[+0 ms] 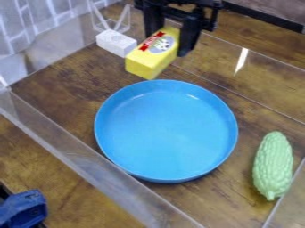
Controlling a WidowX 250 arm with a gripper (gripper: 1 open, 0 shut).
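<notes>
A yellow box (152, 55) with a printed label hangs above the far side of the blue plate (166, 156), tilted, held by my gripper (168, 27). The gripper is dark, at the top centre of the camera view and partly cut off by the frame's edge; it is shut on the box. The plate is empty.
A white object (114, 40) lies left of the box. A green corn-like object (273, 165) is right of the plate. A blue item (18, 209) sits at the bottom left. Clear plastic walls edge the wooden surface (66, 89).
</notes>
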